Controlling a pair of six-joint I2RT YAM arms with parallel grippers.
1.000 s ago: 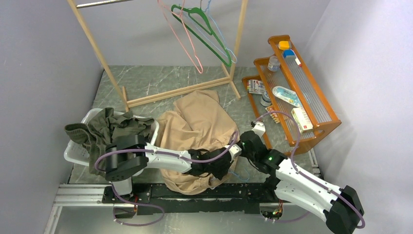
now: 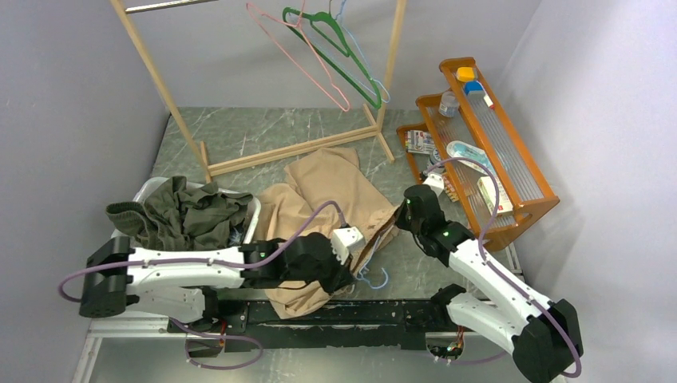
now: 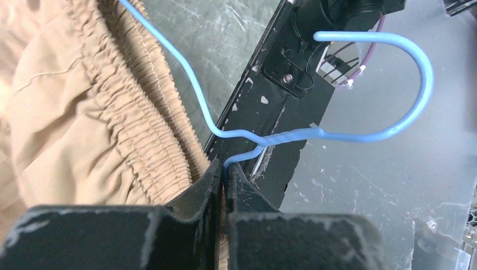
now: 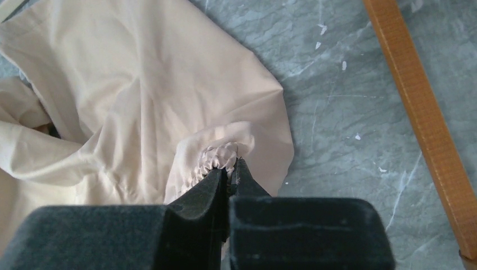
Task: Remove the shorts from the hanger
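The beige shorts [image 2: 319,183] lie spread on the marble floor, their gathered waistband [image 3: 146,124] filling the left of the left wrist view. A blue hanger [image 3: 360,136] runs along the waistband, its hook clear of the cloth. My left gripper is shut on the hanger near the hook's neck. My right gripper is shut at the shorts' waistband, with bunched beige fabric at its fingertips.
A white basket [image 2: 251,222] with dark green clothes stands left. A wooden shelf [image 2: 533,209] is at right. Pink and green hangers [image 2: 359,72] hang on the rack [image 2: 263,155] behind.
My left gripper has moved left with the hanger, showing more of it. My right gripper has risen toward the back, pulling the waistband along, so the two grippers are farther apart.
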